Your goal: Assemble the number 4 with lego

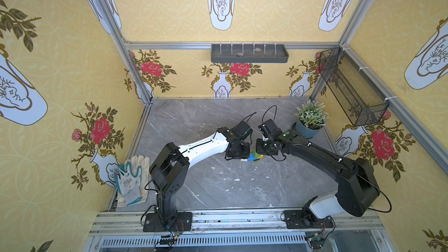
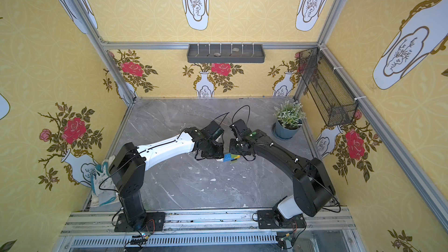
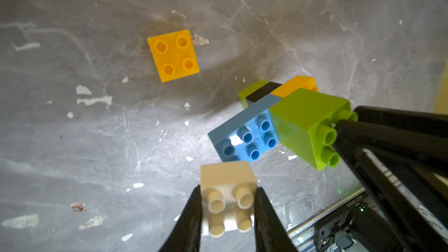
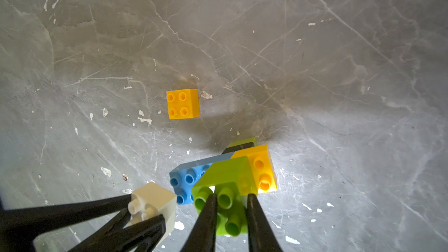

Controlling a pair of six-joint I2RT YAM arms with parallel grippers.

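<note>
A joined build hangs in my right gripper, which is shut on its green brick (image 4: 228,177). This build also has a blue brick (image 3: 247,133), a yellow brick (image 4: 262,170), a black piece (image 3: 263,91) and another green piece (image 3: 252,91). In the left wrist view a white brick (image 3: 227,182) sits between the fingers of my left gripper, with both fingers at its sides. It is by the blue brick's free end; whether the two touch, I cannot tell. A loose yellow 2x2 brick (image 4: 182,104) lies apart on the table.
Both arms nearly meet at mid-table. Right of them, a potted plant (image 1: 310,119) stands at the back. Gloves (image 1: 130,184) lie at the left edge. The front of the grey table (image 1: 224,191) is clear.
</note>
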